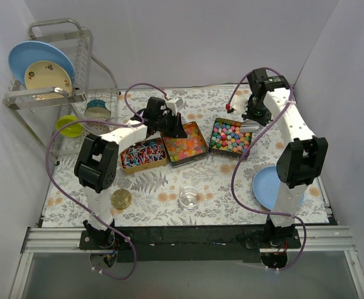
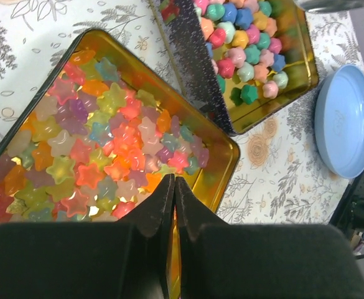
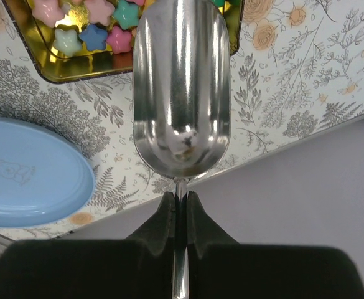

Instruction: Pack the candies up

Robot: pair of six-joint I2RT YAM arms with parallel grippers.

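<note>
My right gripper is shut on the thin handle of a metal scoop (image 3: 182, 87), whose shiny bowl looks empty. In the top view that scoop (image 1: 249, 126) hangs over the right edge of the tin of colourful star candies (image 1: 230, 138). Over the back of the middle tin, filled with translucent gummy stars (image 2: 101, 149), my left gripper is shut, with nothing showing between its fingers. To the left, a third tin holds wrapped red, white and blue candies (image 1: 143, 154). A clear glass bowl (image 1: 189, 197) stands in front of the tins.
A round gold lid (image 1: 121, 199) lies at the front left. On the right is a blue plate (image 1: 270, 188). A dish rack (image 1: 82, 62) with plates and bowls takes up the left back. Bare tablecloth surrounds the glass bowl.
</note>
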